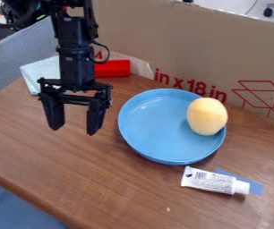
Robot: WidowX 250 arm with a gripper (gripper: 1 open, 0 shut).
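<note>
My black gripper (73, 116) hangs over the left part of the wooden table, open, with nothing between its fingers. It is left of a blue plate (158, 125), on whose right side rests a pale yellow round object (207, 116). A white tube (209, 180) lies in front of the plate at the right, on a small blue piece.
A cardboard box (187, 54) stands along the back. A red object (115, 68) and a white cloth (39, 70) lie behind the arm. The table's front left (80, 179) is clear; blue material lies beyond its left edge.
</note>
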